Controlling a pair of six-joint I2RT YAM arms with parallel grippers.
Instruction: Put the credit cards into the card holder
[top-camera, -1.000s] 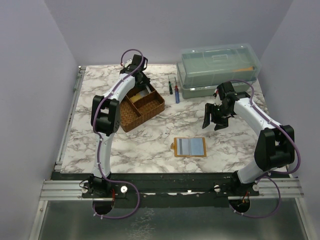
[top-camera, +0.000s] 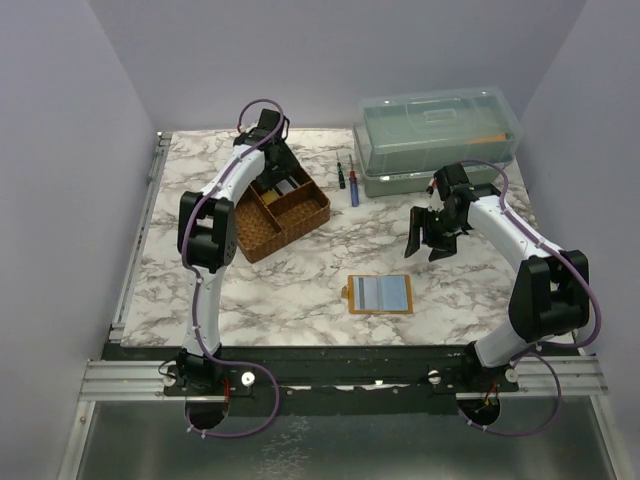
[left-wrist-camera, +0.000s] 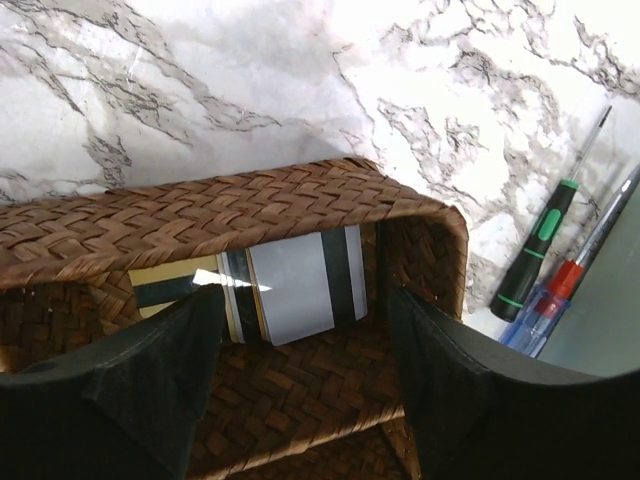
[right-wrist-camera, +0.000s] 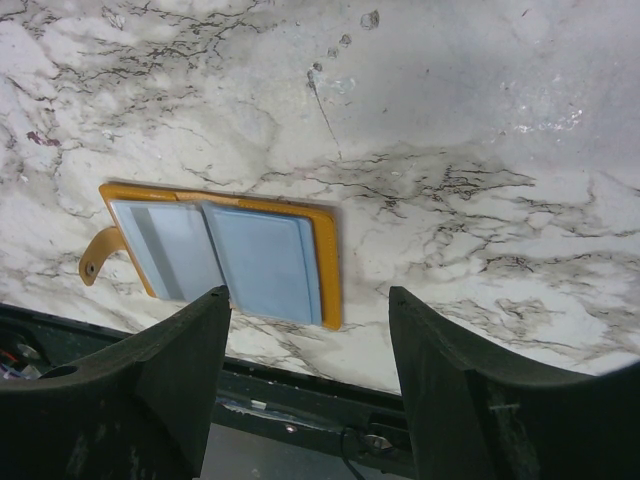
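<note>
Several bank cards lie in one compartment of a brown woven basket. A silver card with a dark stripe sits at the right of a gold card with a dark stripe; the basket wall hides part of them. Above that compartment is my left gripper, open, its fingers standing to either side of the silver card without holding it. The card holder, orange-edged with clear sleeves, lies spread open on the marble table. Back and right of it, my right gripper hangs open and empty.
Two screwdrivers, one green and black and one blue and red, lie right of the basket. A lidded clear green box stands at the back right. Bare marble separates basket and holder.
My left gripper has shifted a little to the left over the basket. The right arm and the card holder are where they were.
</note>
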